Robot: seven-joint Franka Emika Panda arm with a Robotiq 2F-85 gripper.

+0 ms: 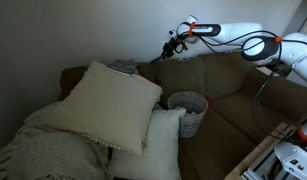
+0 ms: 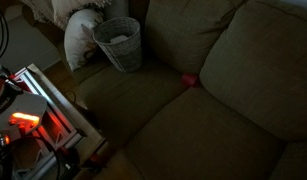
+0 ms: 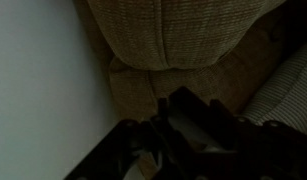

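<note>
My gripper is at the back of the brown sofa, close to the wall, reaching down and left over the top of the backrest. In the wrist view the gripper appears as a dark outline above brown cushion fabric. It is shut on something dark whose shape is lost in the shadow. A woven basket stands on the seat below, and it shows again as a grey wicker basket with something pale inside.
A large cream pillow, a white pillow and a knitted blanket fill the sofa's left end. A grey folded item lies behind them. A red thing sits at the cushion seam. The seat right of the basket is clear.
</note>
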